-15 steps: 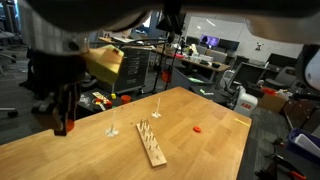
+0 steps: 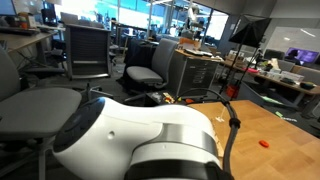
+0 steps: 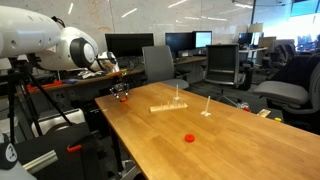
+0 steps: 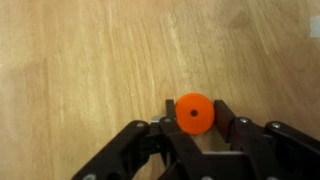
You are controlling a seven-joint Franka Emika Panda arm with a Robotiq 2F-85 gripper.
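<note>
An orange round piece (image 4: pixel 194 114) with a dark centre is pinched between the black fingers in the wrist view, so my gripper is shut on it. Bare wood lies beneath. At the table's far left end in exterior view 2, my gripper (image 3: pixel 122 94) is small, with the reddish-orange piece (image 3: pixel 123 98) at its tip. Whether that piece touches the table is unclear. White arm parts (image 2: pixel 150 135) fill the lower middle of exterior view 1, hiding the gripper there.
A wooden block with pegs (image 3: pixel 174 106), a thin white stand (image 3: pixel 207 106) and a red disc (image 3: pixel 190 138) are on the table (image 3: pixel 240 145). The table's near right part is clear. Office chairs (image 3: pixel 221 64) stand behind.
Exterior view 1 has swung, its scene shifting rightward. The arm's white body now covers its lower middle, and the gripper with the orange-red piece, visible a second ago, is out of sight there.
</note>
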